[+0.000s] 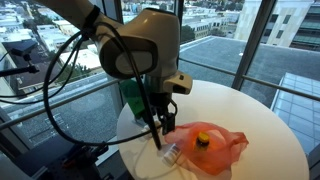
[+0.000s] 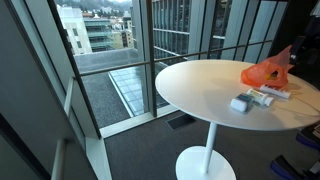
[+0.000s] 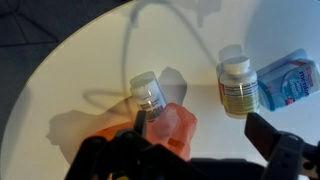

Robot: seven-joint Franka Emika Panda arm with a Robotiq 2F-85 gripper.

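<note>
My gripper is open, its two dark fingers apart at the bottom of the wrist view with nothing held between them. Ahead of the gap, towards the right finger, a white-capped bottle (image 3: pixel 238 88) with a yellowish label shows. A smaller white bottle (image 3: pixel 147 95) lies ahead of the left finger, beside the orange-red plastic bag (image 3: pixel 172 130). Right of the larger bottle is a blue and white packet (image 3: pixel 288 80). In exterior view 1 the arm hangs over the table's left part, and the bag (image 1: pixel 222 152) has a yellow, dark-topped item (image 1: pixel 203 139) in it.
The round white table (image 2: pixel 195 85) stands by tall windows. Its far and right parts are bare in exterior view 1. A black cable (image 1: pixel 50 110) loops beside the arm. The larger bottle and packet are mostly hidden behind the arm there.
</note>
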